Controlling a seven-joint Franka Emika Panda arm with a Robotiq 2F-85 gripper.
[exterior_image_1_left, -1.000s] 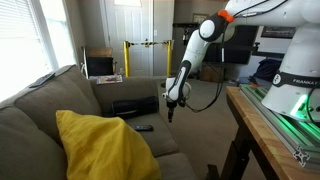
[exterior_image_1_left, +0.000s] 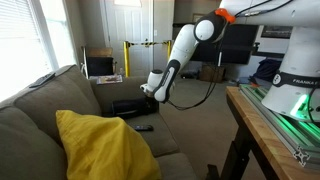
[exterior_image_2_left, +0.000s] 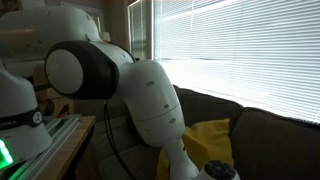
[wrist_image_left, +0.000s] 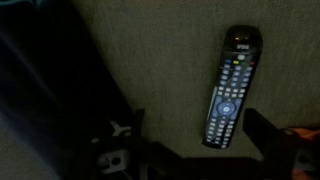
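Note:
A black remote control (wrist_image_left: 232, 88) with a blue ring of keys lies face up on the grey couch in the wrist view. My gripper is open above the couch, nothing between its fingers, and the remote's lower end falls within the gap as seen from above. In exterior view 1, the gripper (exterior_image_1_left: 151, 91) hangs near a dark bundle (exterior_image_1_left: 128, 107) on the couch. A small dark remote-like object (exterior_image_1_left: 143, 128) rests on the seat closer to the camera. Exterior view 2 shows the gripper (exterior_image_2_left: 216, 172) low, partly cut off by the frame.
Dark fabric (wrist_image_left: 60, 85) fills the left of the wrist view; something orange (wrist_image_left: 303, 134) shows at its lower right. A yellow cloth (exterior_image_1_left: 105, 145) covers the near couch. The wooden table (exterior_image_1_left: 262, 130) stands at right, with open floor between.
In exterior view 1 my gripper has moved left and higher in the picture, from beside the couch's front edge to near the dark bundle. The objects on the couch look unmoved.

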